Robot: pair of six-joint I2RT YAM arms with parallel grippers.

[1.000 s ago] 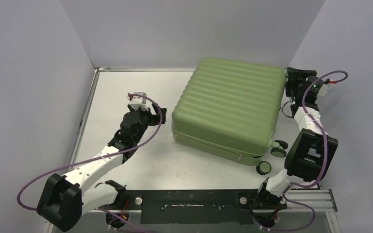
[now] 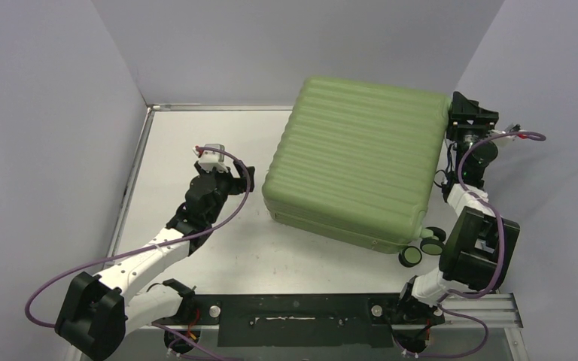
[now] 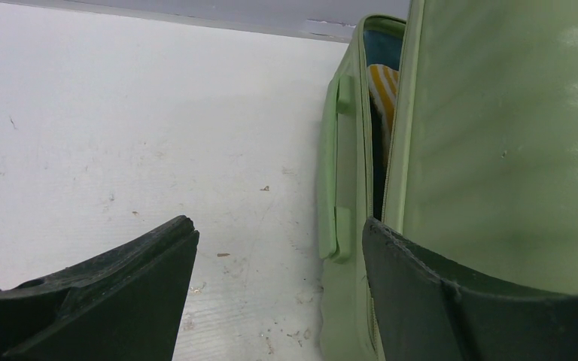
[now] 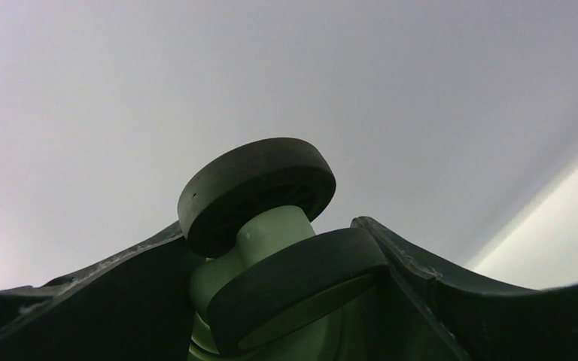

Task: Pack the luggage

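A large green ribbed suitcase lies at a slant across the middle and right of the table, its lid over the base. A narrow gap between lid and base shows in the left wrist view, with yellow-and-white striped cloth inside. To the left of the case my left gripper stands open, nothing between its fingers. My right gripper is at the case's far right corner, its fingers on either side of a twin caster wheel. Whether they grip it firmly cannot be told.
More black casters stick out at the near right corner. The white table is bare on the left and along the front strip. Grey walls stand close behind and to the right of the case.
The lid has risen. My right gripper moved with its corner. The left arm has barely moved.
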